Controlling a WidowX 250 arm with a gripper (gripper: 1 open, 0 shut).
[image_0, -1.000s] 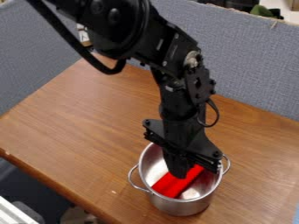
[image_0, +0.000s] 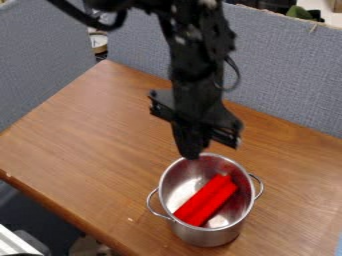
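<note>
A steel pot (image_0: 183, 227) with two loop handles stands near the right front of the wooden table. Inside it lies a red elongated object (image_0: 206, 200). My black gripper (image_0: 190, 146) hangs just above the pot's back rim, blurred, its lower tips clear of the red object. Whether its fingers are apart is hard to make out.
The table (image_0: 87, 140) is bare to the left and behind the pot. Grey padded panels (image_0: 281, 75) border it at the back and left. Some white equipment sits off the table at the lower left.
My gripper has risen out of the pot and moved slightly back and left. The red object now shows fully inside the pot.
</note>
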